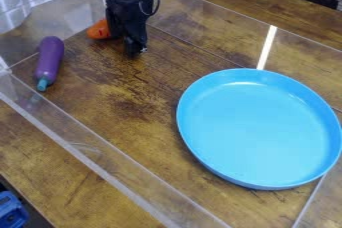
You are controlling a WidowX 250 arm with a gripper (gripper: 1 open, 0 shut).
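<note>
My black gripper (126, 32) hangs low at the top middle, among cables, right beside an orange object (98, 30) that it partly covers; whether it touches or holds it I cannot tell. A purple eggplant-like toy (48, 61) lies on the wooden table at the left. A large blue plate (257, 126) sits at the right. The state of the fingers is too dark and small to make out.
The table's middle and lower left (147, 122) are clear. A clear plastic barrier runs along the left and bottom, with a blue object (11, 212) in the bottom-left corner. A white strip (267, 46) lies at the upper right.
</note>
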